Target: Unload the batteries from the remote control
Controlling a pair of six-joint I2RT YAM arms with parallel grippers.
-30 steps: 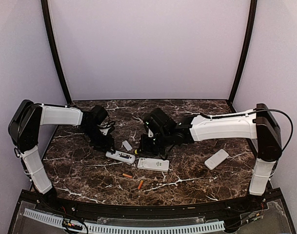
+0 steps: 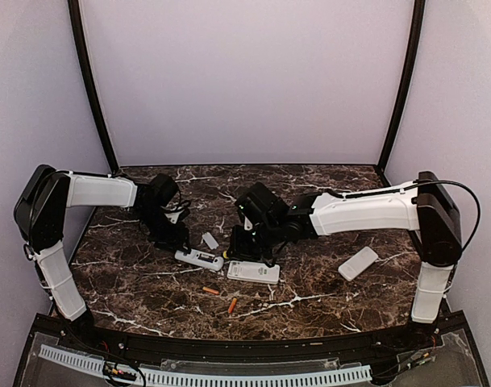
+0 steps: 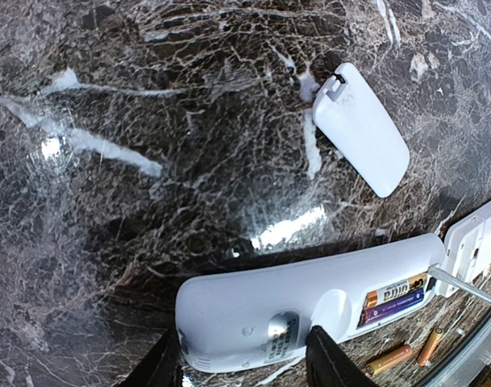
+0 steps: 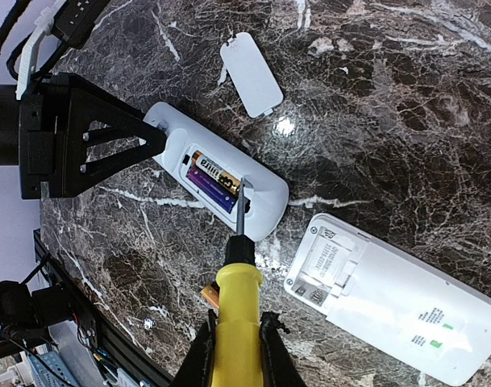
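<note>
The white remote (image 4: 265,201) lies on the dark marble table with its battery bay uncovered. Two batteries sit side by side in the bay, a gold-and-black one (image 4: 219,172) and a purple one (image 4: 211,192). My left gripper is shut across the remote's far end from the bay. Between the fingers of my right gripper is a yellow-handled screwdriver (image 4: 239,294). Its thin metal tip reaches the bay's end, by the gold battery; whether it is under the battery cannot be told. The detached white cover (image 3: 362,133) lies behind the remote.
A second white remote (image 4: 406,298) with an empty bay lies just right of the first. Two loose orange batteries (image 2: 210,290) (image 2: 232,305) rest toward the front. A third white device (image 2: 358,263) lies far right. The table's back and front left are clear.
My right gripper and its screwdriver have shifted very slightly toward the front left. The left arm, the remote and the loose batteries look unmoved.
</note>
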